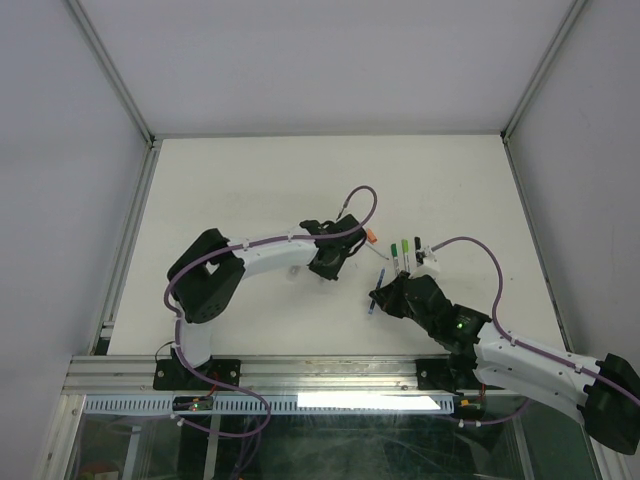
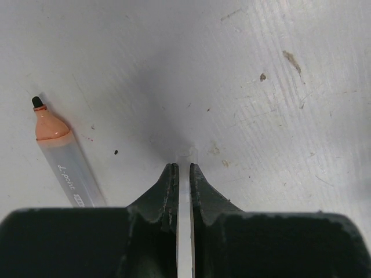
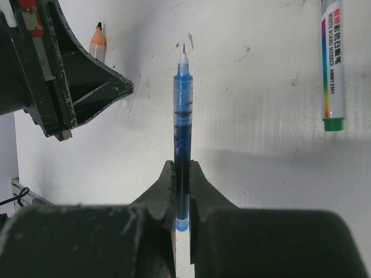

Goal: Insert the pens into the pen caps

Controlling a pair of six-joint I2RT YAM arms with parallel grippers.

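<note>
A blue pen (image 3: 182, 116) is held upright in the frame of the right wrist view by my right gripper, shut on its lower body, tip pointing away. In the left wrist view my left gripper has its fingers close together at a small clear piece (image 2: 186, 154), likely a cap, lying on the table; whether it grips it I cannot tell. An orange marker (image 2: 66, 162) lies to its left. The right wrist view also shows the left gripper's side near that clear piece.
A white marker with green cap (image 3: 331, 69) lies right of the blue pen. Several more markers (image 1: 405, 250) lie behind the right gripper in the top view. The back and left of the white table (image 1: 220, 180) are clear.
</note>
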